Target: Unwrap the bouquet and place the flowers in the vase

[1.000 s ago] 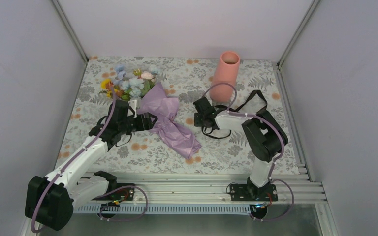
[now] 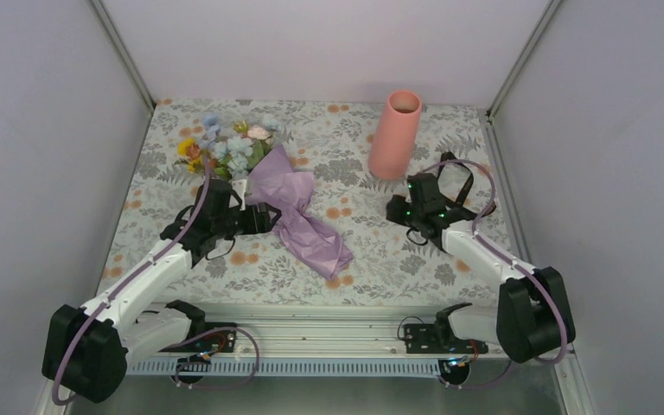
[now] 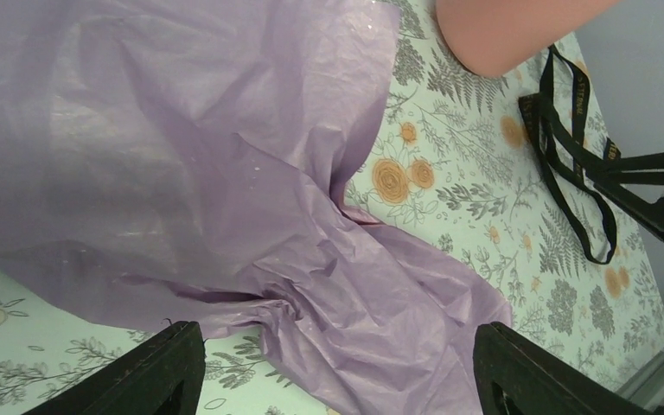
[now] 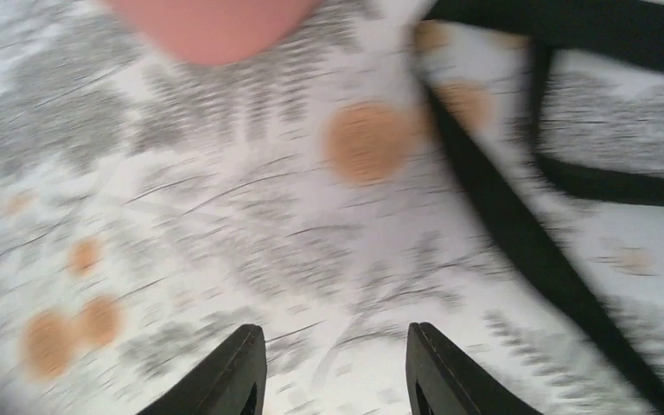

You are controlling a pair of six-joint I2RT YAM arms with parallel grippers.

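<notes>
A flower bouquet (image 2: 232, 147) with blue, yellow and pink blooms lies at the back left, in crumpled purple wrapping (image 2: 307, 229) that runs toward the front. A pink vase (image 2: 389, 143) stands at the back right. My left gripper (image 2: 268, 218) hangs over the wrapping; in the left wrist view its fingers stand open with purple paper (image 3: 337, 285) visible below between them. My right gripper (image 2: 394, 209) is open over bare table, in front of and near the vase, with nothing between its fingers; its wrist view is blurred.
A black strap (image 4: 501, 207) lies beside the right gripper, right of the vase. Table space is free between wrapping and vase and at the front right. Walls (image 2: 609, 199) border both sides.
The right arm swung right from the middle. The left gripper has shifted slightly right.
</notes>
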